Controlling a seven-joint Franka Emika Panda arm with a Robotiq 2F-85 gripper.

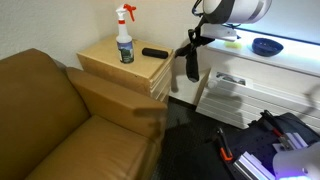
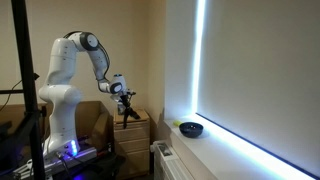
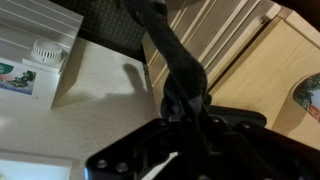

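Note:
A dark grey cloth (image 1: 192,67), perhaps a sock, hangs limp from my gripper (image 1: 191,45), which is shut on its upper end. The same cloth (image 3: 183,68) stretches away from the gripper in the wrist view; the black fingers partly hide where it is pinched. The gripper hangs in the air just right of the wooden drawer cabinet (image 1: 98,50), in front of the white radiator. In exterior view 2 the cloth is small and dark against the cabinet.
On the cabinet top stand a spray bottle (image 1: 125,48) with a red and white head and a black oblong object (image 1: 155,53). A dark bowl (image 1: 267,47) rests on the windowsill. The brown sofa (image 1: 85,130) fills the left foreground.

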